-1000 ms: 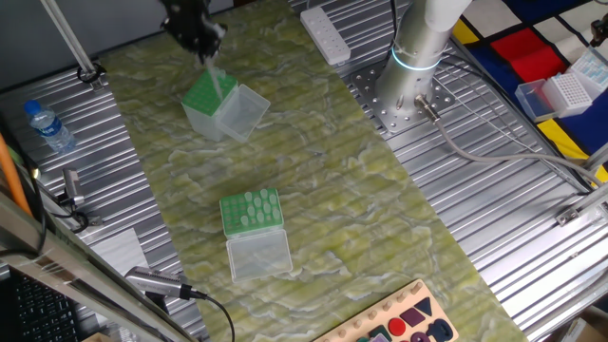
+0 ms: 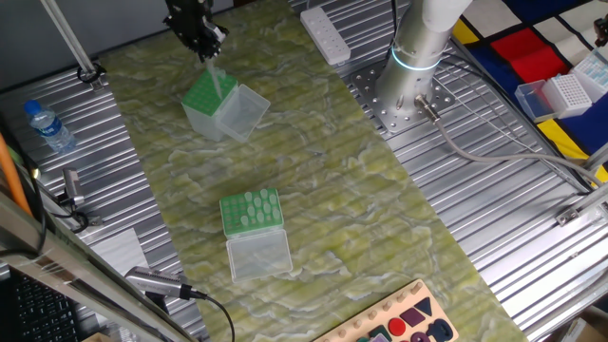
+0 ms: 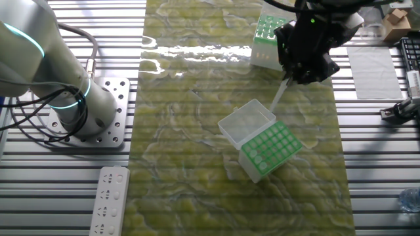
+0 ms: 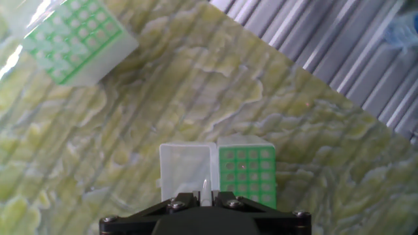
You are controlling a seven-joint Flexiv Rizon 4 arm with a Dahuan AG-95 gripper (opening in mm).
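Note:
My gripper (image 2: 203, 55) is shut on a slim, translucent pipette tip (image 3: 279, 96) that points down. In the wrist view, the tip (image 4: 206, 189) sits between the fingers, over the pale lid side of the nearer open box. That box has a green perforated rack (image 2: 211, 92) and a clear lid (image 2: 245, 111) folded out beside it. From exterior view 1 the tip overlaps the rack, but in exterior view 2 it appears beside the box's rack (image 3: 272, 147); its exact height cannot be told. A second open box (image 2: 252, 211) holds several clear tips standing in its green rack.
A wooden shape board (image 2: 385, 323) lies at the near edge of the green marbled mat. The power strip (image 2: 325, 36) and the arm's base (image 2: 404, 90) are on the metal table, with a water bottle (image 2: 49, 128) opposite. Bare mat separates the two boxes.
My gripper has shifted very slightly, with the tip still in it. Both boxes stay where they were.

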